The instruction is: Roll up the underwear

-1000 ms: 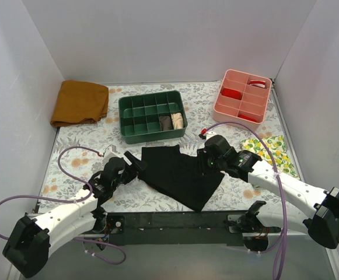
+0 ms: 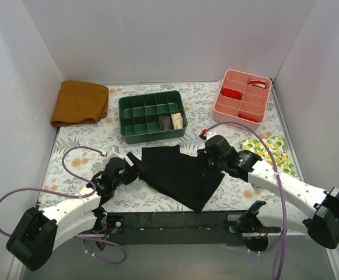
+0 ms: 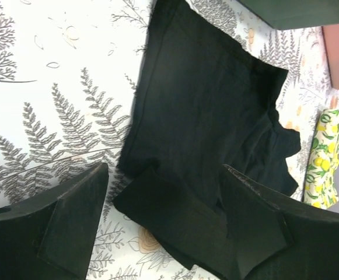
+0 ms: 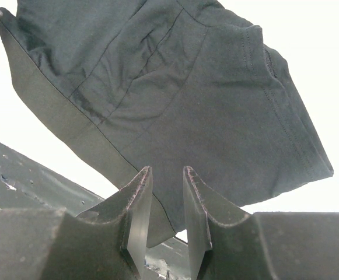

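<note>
The black underwear (image 2: 170, 170) lies spread at a slant on the patterned table, its lowest corner at the front edge. My left gripper (image 2: 139, 165) is over its left end, fingers wide open. In the left wrist view a small corner flap (image 3: 157, 201) of the underwear (image 3: 198, 111) appears folded between and below the open fingers; nothing is gripped. Above the right part of the garment is my right gripper (image 2: 202, 161). The right wrist view shows its fingers (image 4: 135, 204) parted by a narrow gap, with the cloth (image 4: 216, 116) flat beneath them.
Behind the underwear stands a green divided box (image 2: 151, 137) with two rolled items. A pink divided box (image 2: 227, 118) is at the back right, a brown folded cloth (image 2: 80, 104) at the back left, and a lemon-print cloth (image 2: 274, 151) on the right. Table space at left is clear.
The right arm looks unmoved.
</note>
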